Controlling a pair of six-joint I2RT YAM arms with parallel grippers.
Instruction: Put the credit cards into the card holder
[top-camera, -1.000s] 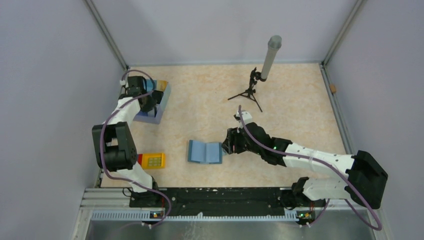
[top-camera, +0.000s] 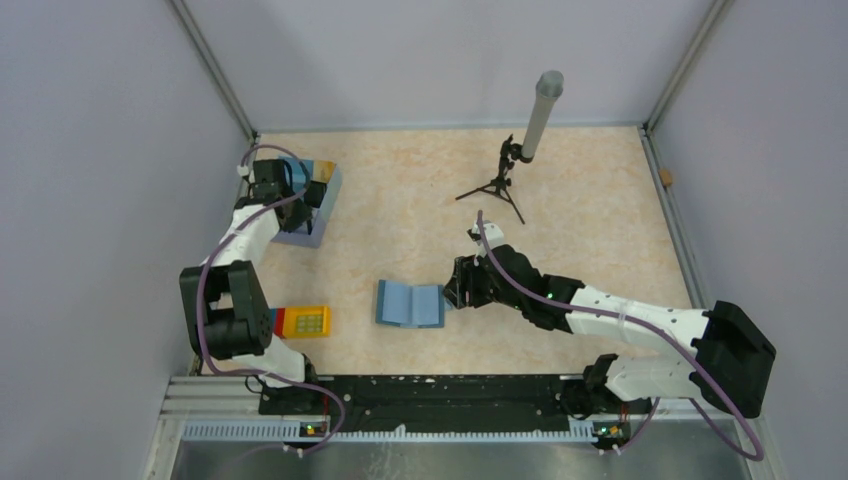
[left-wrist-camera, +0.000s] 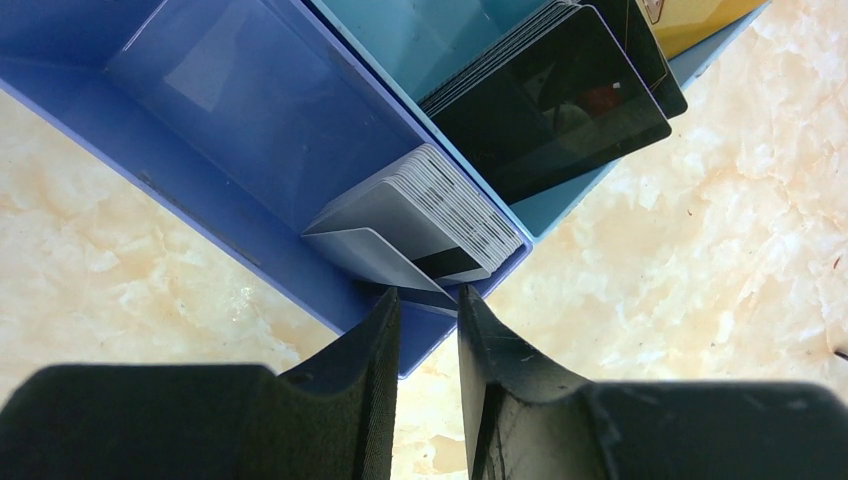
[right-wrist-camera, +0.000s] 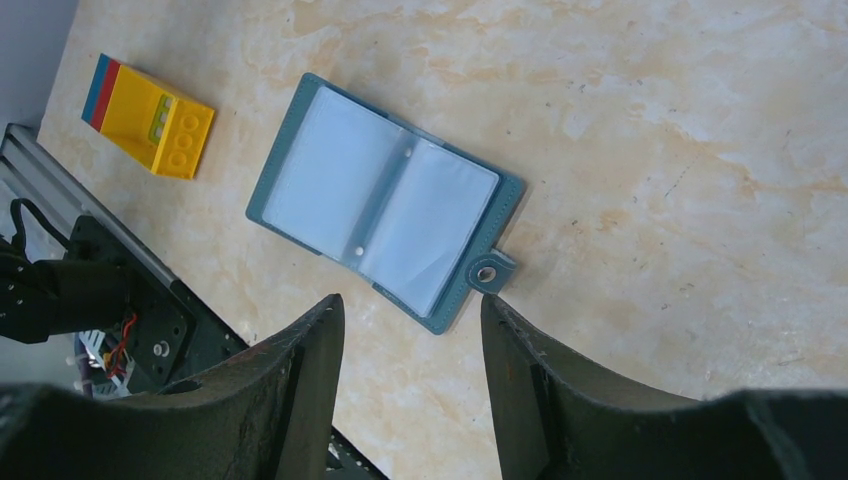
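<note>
In the left wrist view, a stack of pale cards stands in the blue-violet compartment of a box. One front card leans away from the stack. My left gripper is at that card's lower right end, its fingers a narrow gap apart. The card's corner shows by the right fingertip; whether the fingers press on it cannot be told. In the right wrist view, the card holder lies spread flat, with clear sleeves and a blue-grey border. My right gripper is open and empty above its near side.
Dark cards fill part of the light-blue compartment beside. A yellow tray lies left of the holder. A tripod with a grey tube stands at the back. The table between the box and the tripod is bare.
Over the box, my left arm has shifted slightly toward the front of the table. The right arm and the card holder look unmoved.
</note>
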